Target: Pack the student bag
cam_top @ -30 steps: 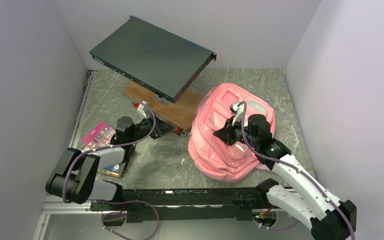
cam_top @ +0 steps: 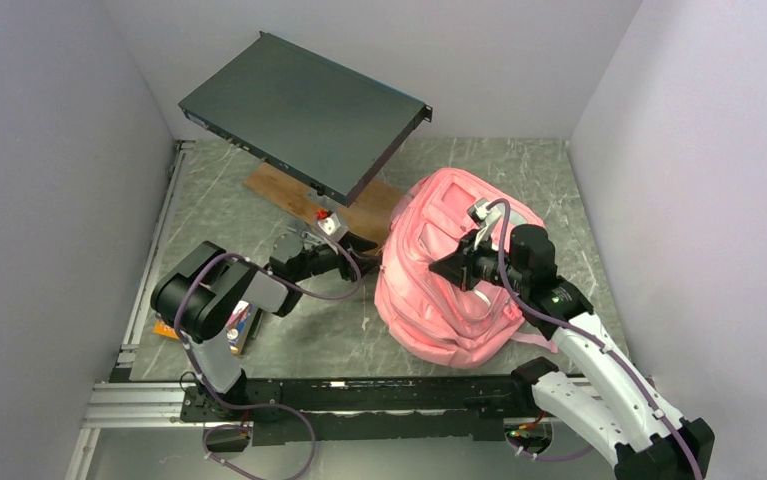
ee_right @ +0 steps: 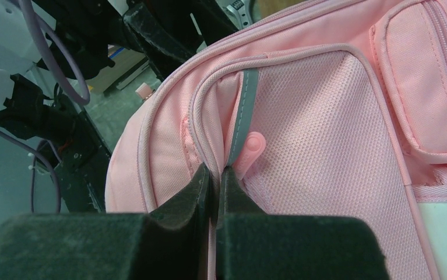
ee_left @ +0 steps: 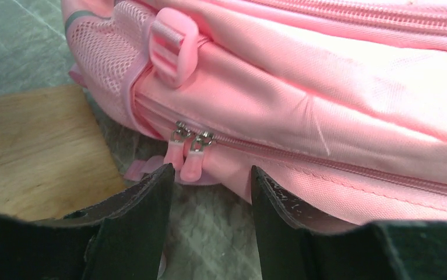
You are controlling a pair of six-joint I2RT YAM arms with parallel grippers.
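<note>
The pink backpack [cam_top: 429,320] lies on the grey table. In the left wrist view its side shows zippers and two pink zipper pulls [ee_left: 193,163], with my left gripper part open just short of them, nothing seen between its fingers. My right gripper is shut on the piped fabric edge of the backpack's mesh pocket [ee_right: 320,134], beside a grey strip and a pink zipper pull.
A wooden board [cam_top: 279,188] lies behind the left arm, under a dark flat metal unit [cam_top: 304,110]. Books [cam_top: 244,325] lie at the front left, partly hidden by the left arm. Bare table shows right of the backpack.
My left gripper has moved right, up to the backpack's side, with its arm still over the books. The right gripper has stayed on the bag, with the arm shifting slightly.
</note>
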